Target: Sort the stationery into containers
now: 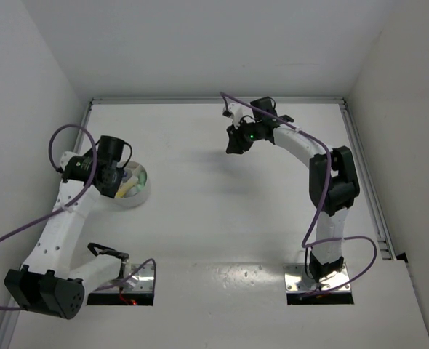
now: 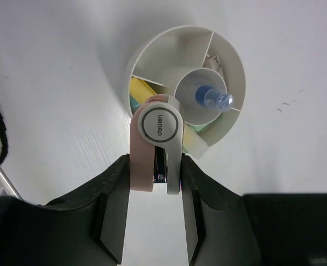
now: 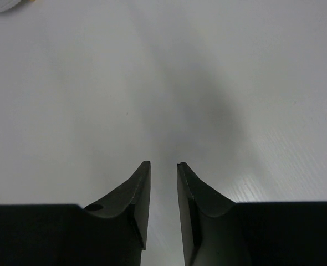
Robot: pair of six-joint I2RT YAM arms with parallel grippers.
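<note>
A round white organizer (image 1: 145,190) with several compartments stands on the table's left side. In the left wrist view, yellow and pale items sit in its outer sections, and a clear bottle with a blue neck (image 2: 210,97) stands in its central cup. One large outer section looks empty. My left gripper is shut on a pink-and-white stationery item (image 2: 139,141), with a finger against each side. The item is above the organizer's near rim and overlaps it in view. The right gripper is partly open over bare table, with nothing between its fingertips.
The middle and right of the white table (image 1: 193,225) are clear. A metal rail (image 1: 178,99) edges the back. In the right wrist view, part of a pale round object (image 3: 1,5) shows at the upper left corner.
</note>
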